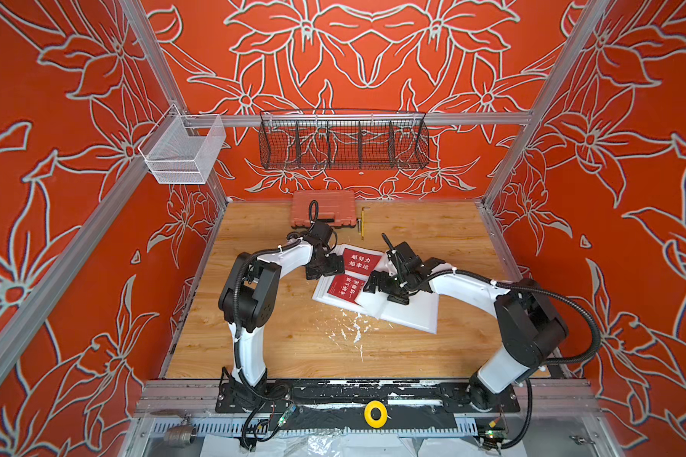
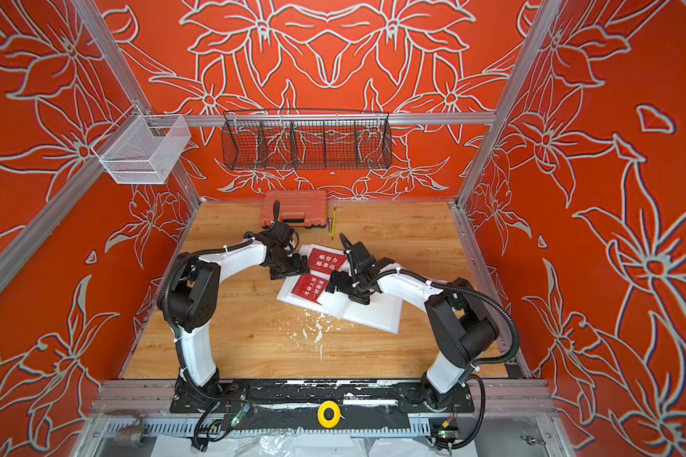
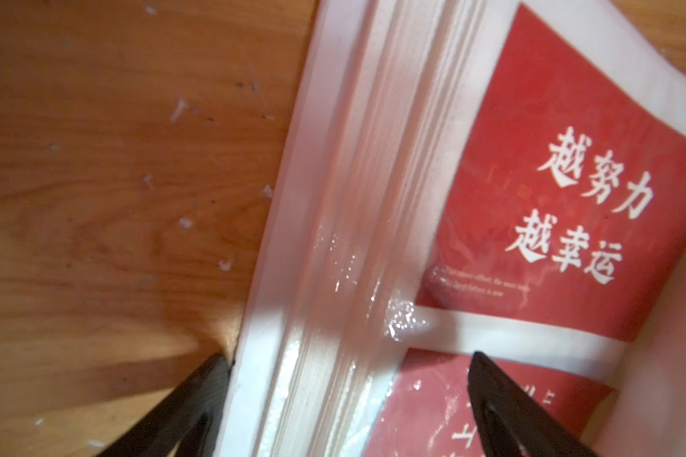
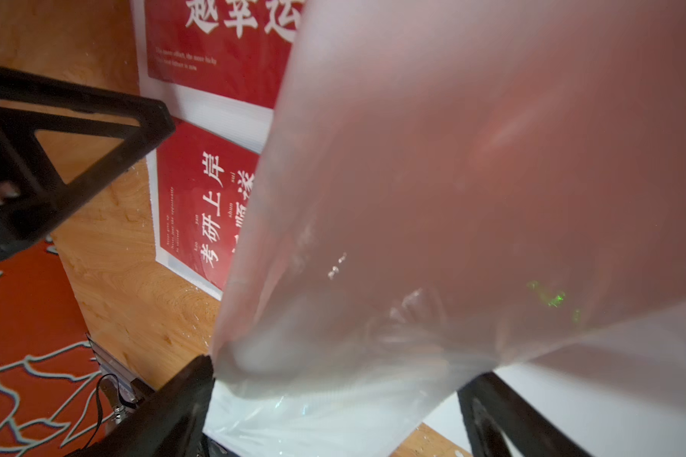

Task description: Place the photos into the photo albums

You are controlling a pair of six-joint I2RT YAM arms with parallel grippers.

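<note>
The white photo album (image 1: 415, 316) lies open; two red photos with white writing sit in the sleeves of its left page, the upper photo (image 3: 556, 190) above the lower photo (image 4: 198, 198). My left gripper (image 1: 326, 270) is at the album's left edge, fingers parted over the page stack. My right gripper (image 1: 375, 283) is near the middle, where a translucent page (image 4: 434, 190) is raised and curved, filling much of the right wrist view between the open fingers.
A red case (image 1: 324, 199) and a yellow tool (image 1: 363, 222) lie behind the album. A wire basket (image 1: 343, 141) hangs on the back wall. The wooden table (image 1: 213, 342) is clear in front, apart from white scraps.
</note>
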